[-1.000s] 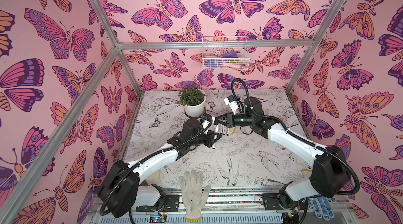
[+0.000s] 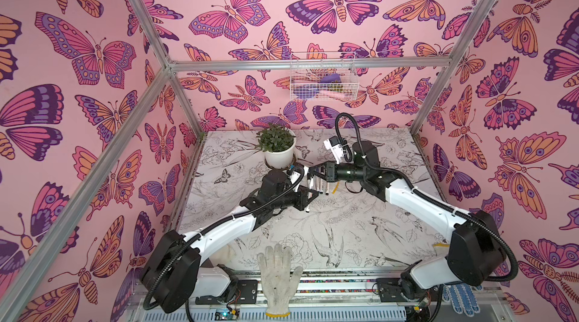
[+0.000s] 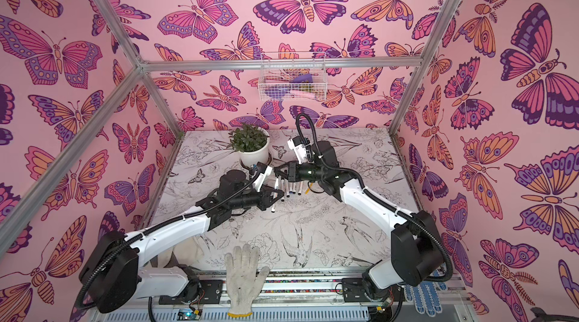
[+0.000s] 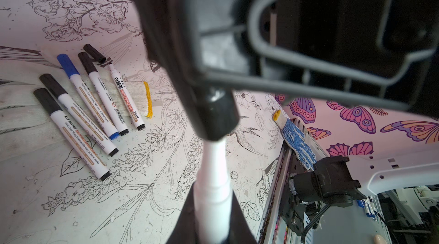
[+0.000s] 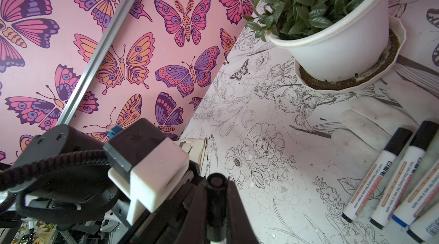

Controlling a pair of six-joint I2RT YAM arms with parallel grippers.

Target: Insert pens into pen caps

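A white marker [image 4: 215,171] stands upright, tip end up, with my left gripper shut on it. Over its upper end sits a black cap [image 4: 215,116], in line with the marker; how deep the tip goes in is hidden. The fingers of my right gripper flank that black cap [image 5: 216,184] closely, and whether they press on it cannot be made out. On the table, one marker [image 4: 125,97] lies with its tip bare, a loose black cap [image 4: 94,53] at its tip. Several capped markers [image 4: 75,143] lie beside it, one with a blue cap [image 4: 67,64].
A potted plant [image 2: 280,159] stands behind the grippers. Beneath the lying markers is a pale glove [image 5: 361,129]; another glove [image 2: 278,279] rests at the front edge. A wire basket [image 2: 324,86] hangs at the back. The table's front middle is free but for the glove at its front edge.
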